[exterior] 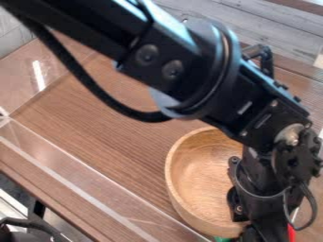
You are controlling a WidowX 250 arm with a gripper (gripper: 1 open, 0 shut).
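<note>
A wooden bowl [192, 175] sits on the wooden table at the lower middle right. My gripper [263, 225] reaches down over the right side of the bowl, and its fingertips are low at the bottom edge of the view, largely hidden by its dark body. A small green object [221, 239] shows just beyond the bowl's lower rim, and a bit of red shows beside the gripper. Whether the gripper holds anything cannot be seen.
The wooden table [101, 123] is clear to the left of the bowl, with a clear edge strip along its lower left. A pale plank surface runs along the back. Cables and dark hardware lie at the lower left corner.
</note>
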